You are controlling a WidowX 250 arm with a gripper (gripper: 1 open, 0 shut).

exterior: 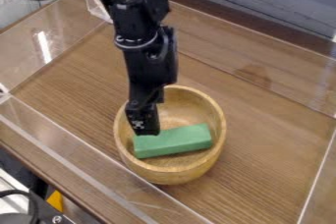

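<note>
A wooden bowl (207, 159) holds a green block (171, 140) lying in its front part. My black gripper (149, 120) hangs down over the bowl's back left, its fingertips just above or inside the bowl, behind the block. It is open, and I see nothing between its fingers.
The wooden table (256, 66) is clear to the right and behind. Clear plastic panels run along the left and right edges. A pale wall stands at the back, and cables with a yellow item lie at the lower left.
</note>
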